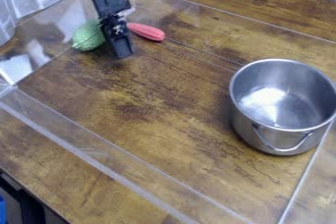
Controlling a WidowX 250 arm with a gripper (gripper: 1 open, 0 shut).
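Note:
The black gripper [118,41] is low over the upper left of the wooden table, in front of a green vegetable-like object [85,37] that it partly hides. A pink elongated object [147,31] lies just to its right. Whether the fingers hold anything is hard to see. A steel pot [281,79] stands on the right.
Clear plastic strips [118,169] run along the table's front and sides. A pale cloth or foil-like surface is at the far left. The middle of the table [157,110] is clear.

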